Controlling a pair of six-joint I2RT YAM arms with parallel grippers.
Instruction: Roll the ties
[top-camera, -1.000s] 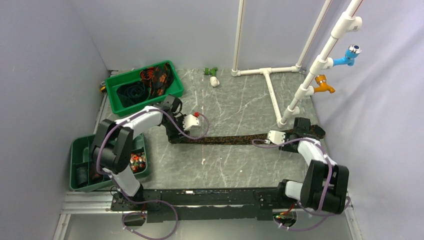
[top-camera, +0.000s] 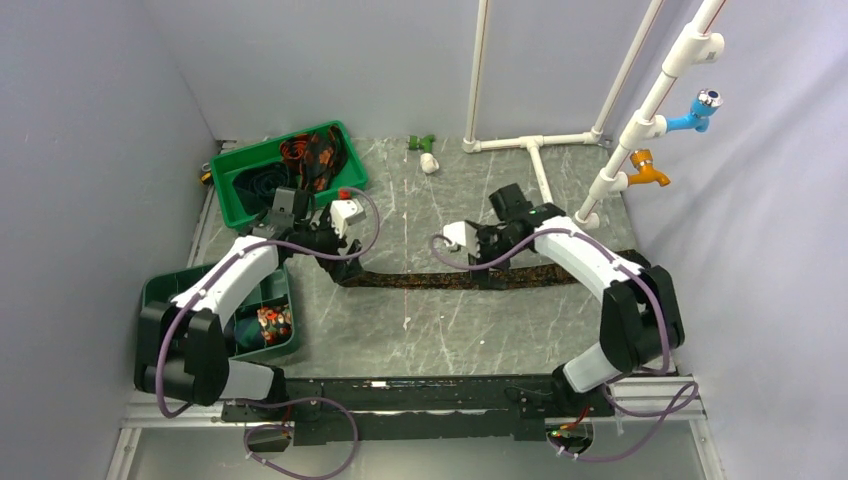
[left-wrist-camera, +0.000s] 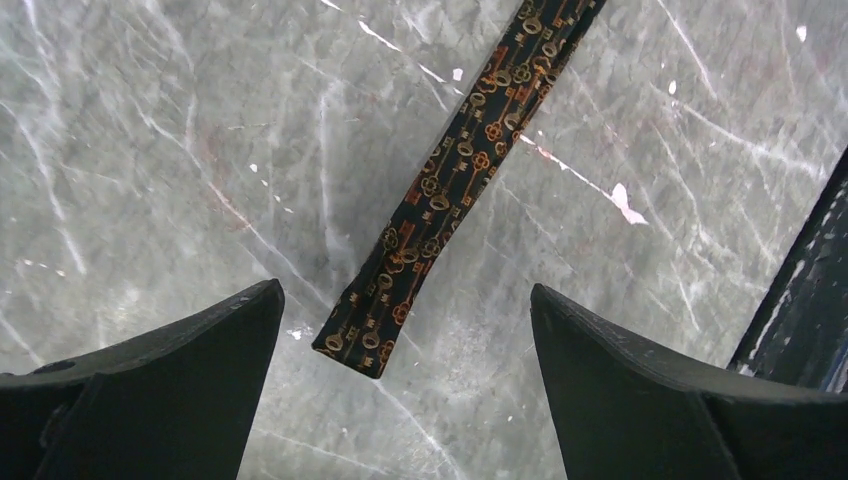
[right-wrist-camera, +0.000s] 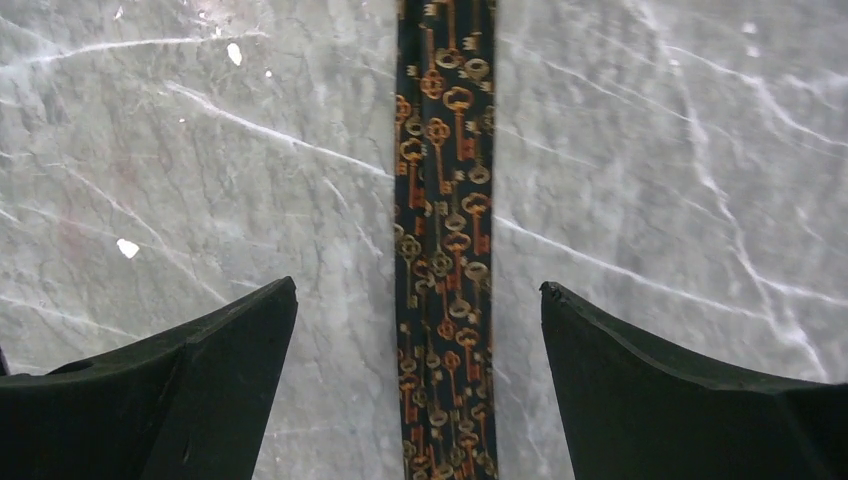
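A long black tie with an orange key pattern lies stretched flat across the table, its narrow end at the left and its wider end at the right. In the left wrist view the tie's squared narrow end rests on the table between the spread fingers of my left gripper, which is open and touches nothing. Over the tie's middle, my right gripper has its fingers apart on either side of the flat strip; no cloth is pinched.
A green tray at the back left holds rolled ties. The dark green divided box stands at the front left with more ties. White pipes with blue and orange taps stand at the back right. The front middle is clear.
My right gripper has moved left along the tie, from its wide end to its middle. The left one rose from the tie's left end and is now raised near it. The tie itself looks unmoved.
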